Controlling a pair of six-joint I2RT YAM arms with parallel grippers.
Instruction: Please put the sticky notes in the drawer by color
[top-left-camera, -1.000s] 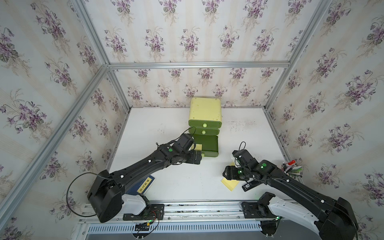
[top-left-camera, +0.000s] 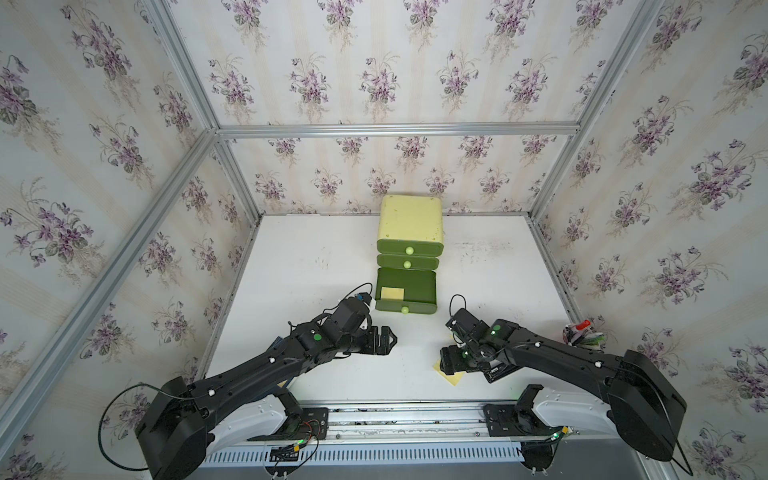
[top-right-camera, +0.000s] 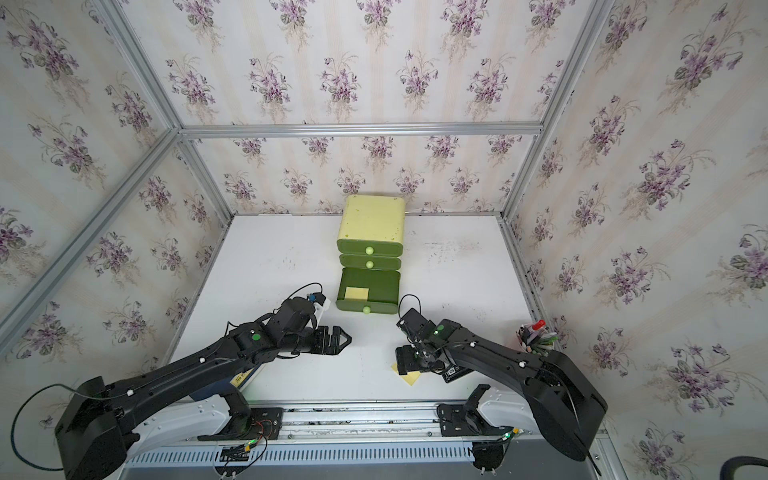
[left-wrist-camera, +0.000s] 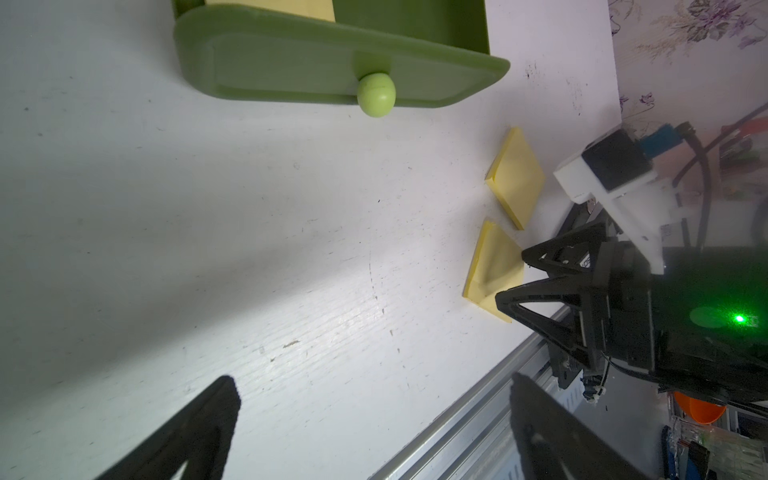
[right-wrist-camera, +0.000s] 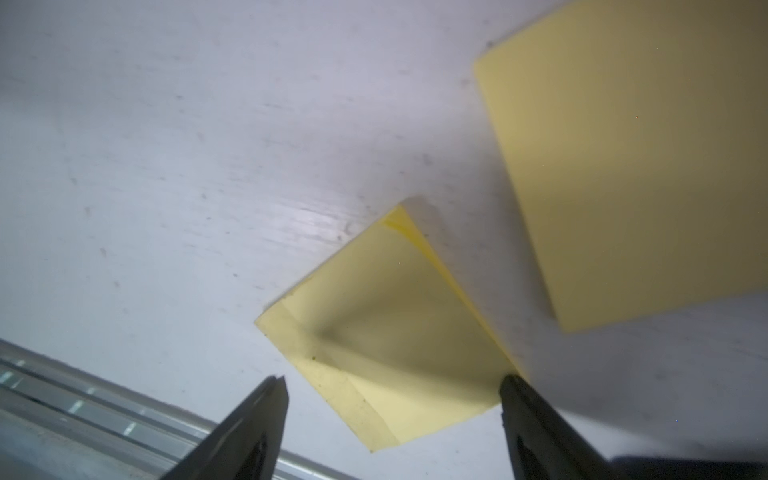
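Observation:
The green drawer unit (top-left-camera: 409, 224) stands at the back centre with its bottom drawer (top-left-camera: 405, 304) pulled out and a yellow pad (top-left-camera: 392, 293) inside. My right gripper (top-right-camera: 404, 357) is low over a yellow sticky note (right-wrist-camera: 384, 320); in the right wrist view its fingers stand apart, either side of the note's near part, and none is visibly held. A second yellow pad lies beside it; both also show in the left wrist view. My left gripper (top-left-camera: 381, 340) stands open and empty in front of the drawer, a little to the left.
A pen holder (top-left-camera: 584, 336) with colourful items sits at the right edge. A dark blue object (top-right-camera: 224, 388) lies at the front left, partly behind the left arm. The back left and right of the white table are clear.
My left gripper has drawn back from the drawer toward the front left, uncovering it. My right gripper has moved left and lower, over the near yellow note.

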